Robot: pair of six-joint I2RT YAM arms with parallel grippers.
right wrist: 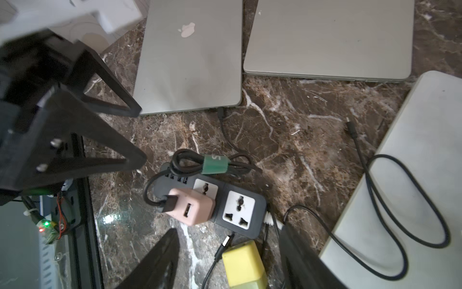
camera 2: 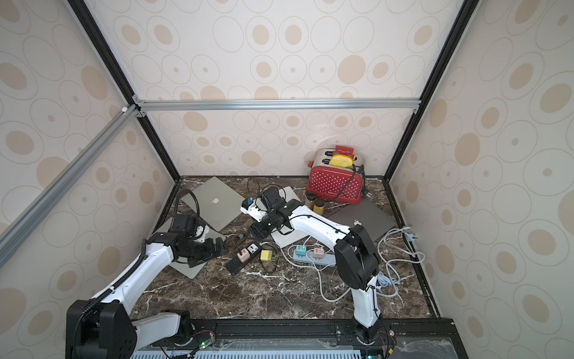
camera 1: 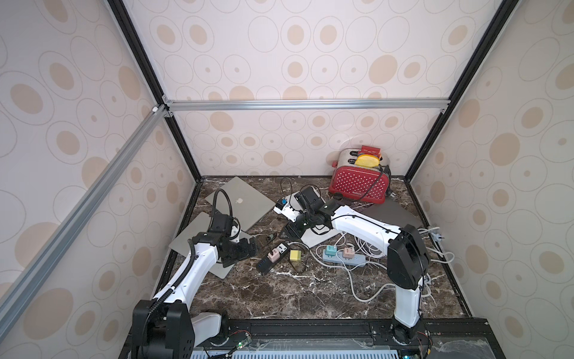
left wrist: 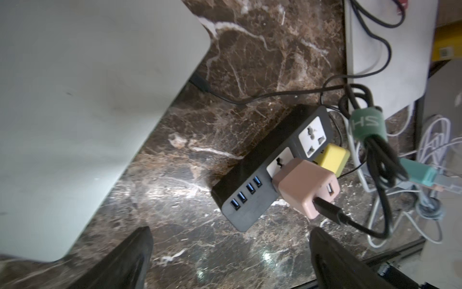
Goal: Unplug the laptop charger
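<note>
A pink charger (left wrist: 308, 185) sits plugged into the black power strip (left wrist: 243, 185), a dark cable plug in its face. From the charger the black cable, bundled with a green tie (right wrist: 215, 164), leads to a plug (right wrist: 221, 113) at the edge of a silver laptop (right wrist: 190, 62). The left gripper stands open above the near-left laptop's edge, left of the strip, nothing between its fingers. Open and empty as well, the right gripper hangs over the table behind the strip; the yellow charger (right wrist: 243, 265) shows between its fingers, apart from them.
A second silver laptop (right wrist: 329, 41) and a white one (right wrist: 409, 168) with a loose black cable (right wrist: 353, 129) lie nearby. White cords tangle by the blue strip (camera 1: 358, 259) on the right. A red toaster (camera 1: 358, 182) stands at the back. The front middle is clear.
</note>
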